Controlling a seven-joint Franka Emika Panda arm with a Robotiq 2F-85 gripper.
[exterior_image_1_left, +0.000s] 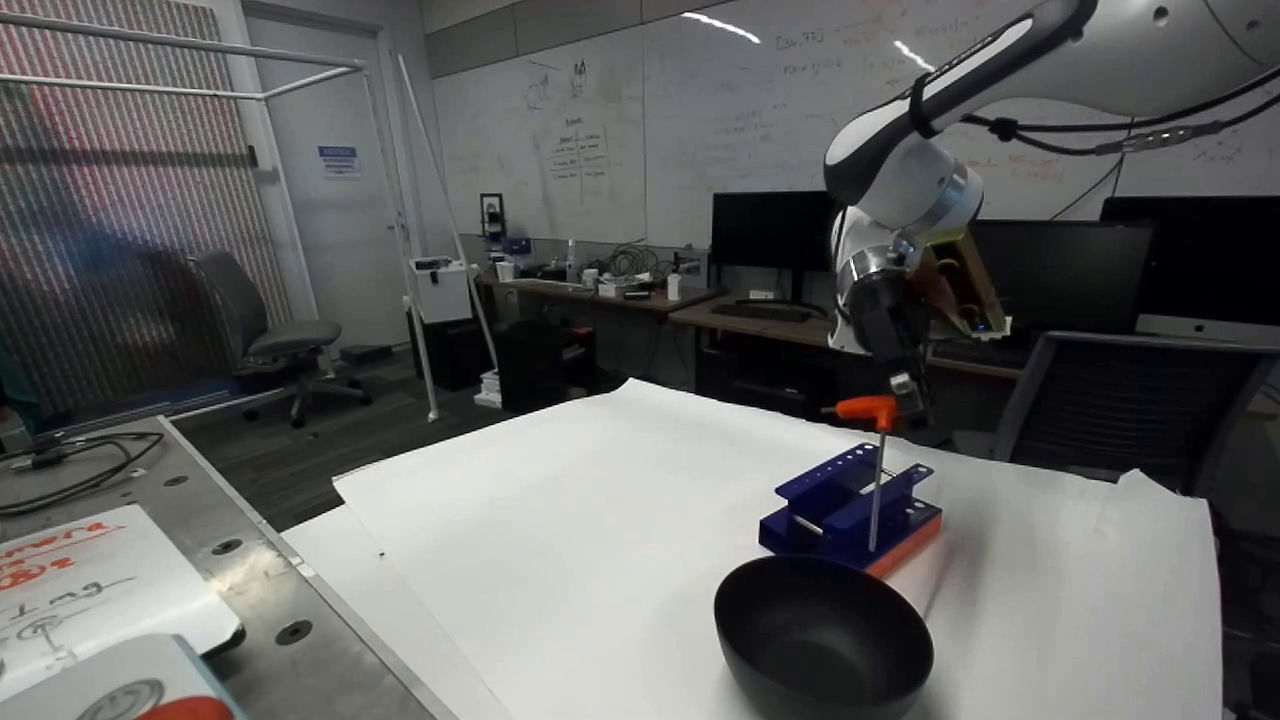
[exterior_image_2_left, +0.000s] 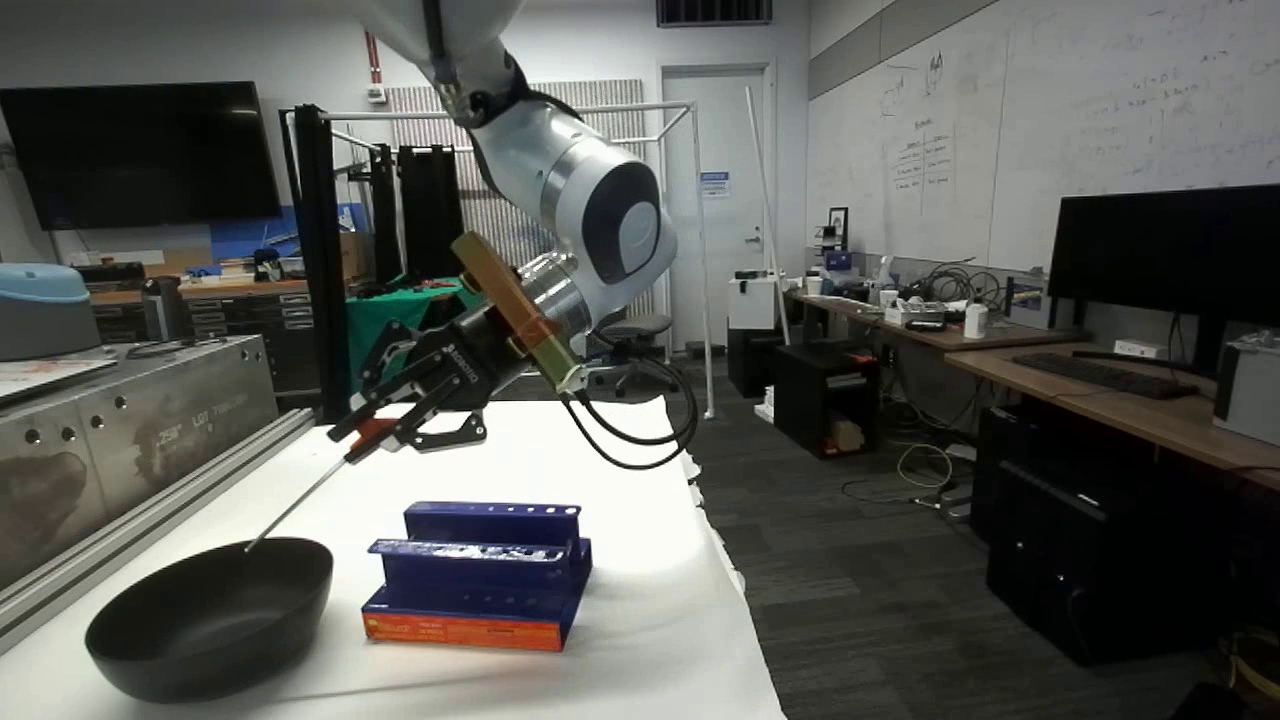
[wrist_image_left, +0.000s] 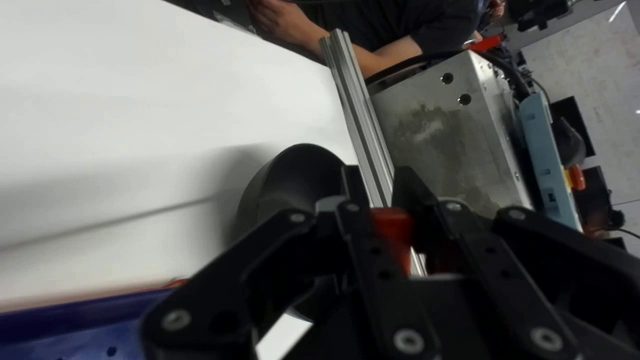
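An orange-handled hex key with a long metal shaft is held by its handle in my gripper, which is shut on it. In exterior view 2 the shaft slants down to the left, its tip overlapping the far rim of the black bowl; whether they touch I cannot tell. Exterior view 1 shows the shaft in front of the blue rack, with the bowl nearer the camera. From the wrist, the orange handle shows between the fingers, partly hidden, and the bowl lies beyond them.
The blue rack with an orange side stands close to the bowl. White paper covers the table, bare over its left part. A metal block and rail border one edge, where a person's arm shows.
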